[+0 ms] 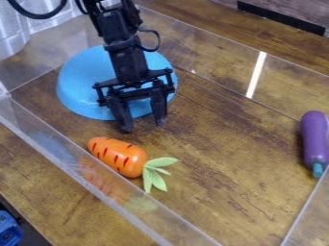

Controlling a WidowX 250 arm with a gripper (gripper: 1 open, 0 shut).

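My black gripper (140,112) hangs over the front of a light blue bowl-shaped object (81,83), its fingers pointing down and apart. No object shows between them. Below and in front of it a toy carrot (117,154) with pale green leaves lies on the wooden surface. A purple toy eggplant (315,139) lies at the far right.
Clear plastic walls border the wooden area at left, back and right. The middle and front right of the floor (238,168) are bare. A small blue object (7,231) sits outside at the lower left.
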